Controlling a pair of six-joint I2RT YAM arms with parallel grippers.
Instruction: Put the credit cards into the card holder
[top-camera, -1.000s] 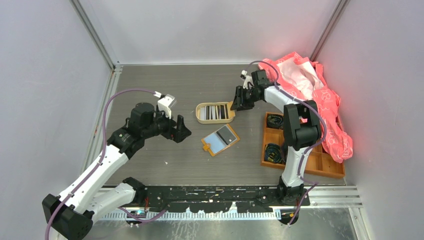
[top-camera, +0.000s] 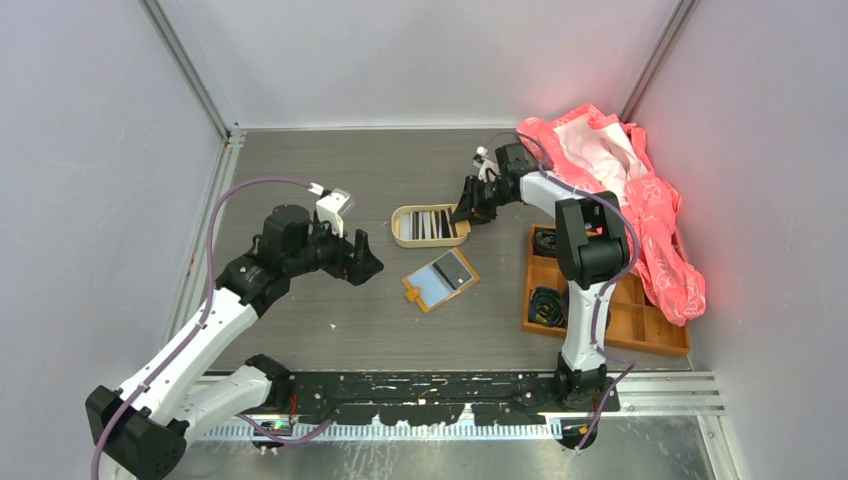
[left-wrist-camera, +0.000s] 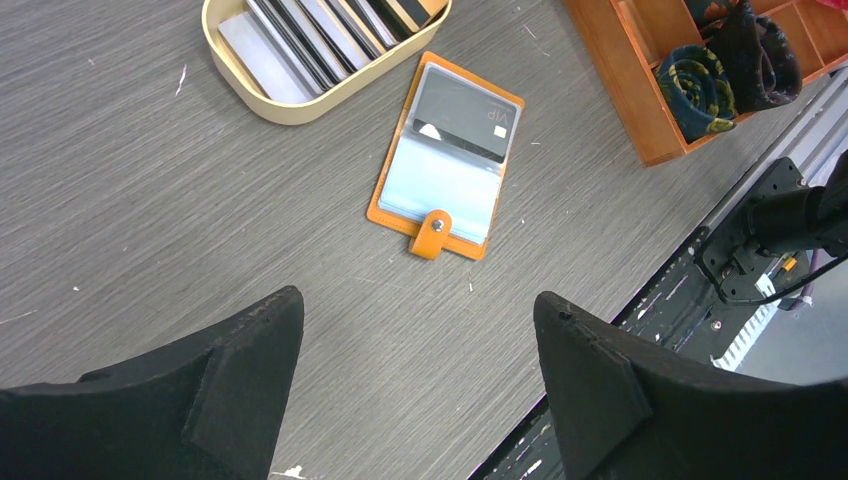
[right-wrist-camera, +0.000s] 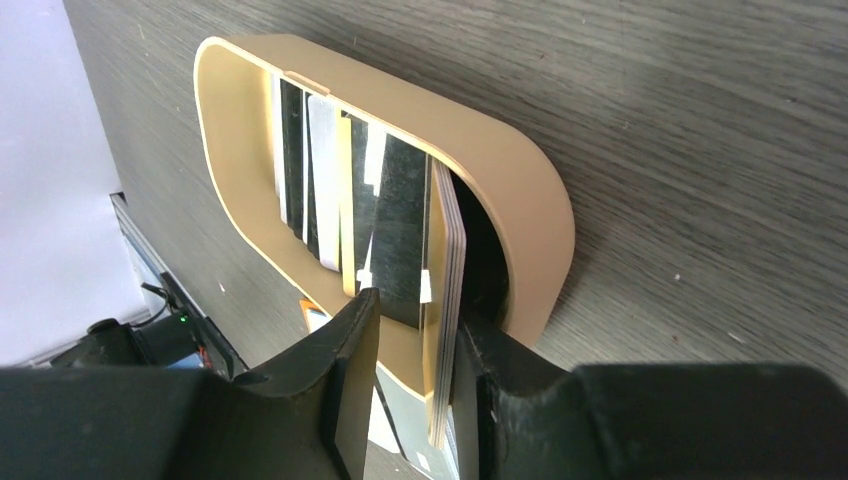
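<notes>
The beige tray (top-camera: 398, 226) holds a row of cards (right-wrist-camera: 323, 180). My right gripper is at the tray's right end, its fingers either side of upright cards (right-wrist-camera: 446, 240) at that end; whether they grip them I cannot tell. The orange card holder (left-wrist-camera: 434, 236) lies flat below the tray, with a grey card (left-wrist-camera: 463, 110) on it. My left gripper stands open and empty, left of the holder in the top view.
A wooden box (top-camera: 650, 340) with dark rolled items sits at the right, under crumpled pink bags (top-camera: 670, 250). The table left of the tray is clear.
My right gripper has moved slightly left, onto the tray's right end. My left arm has not moved.
</notes>
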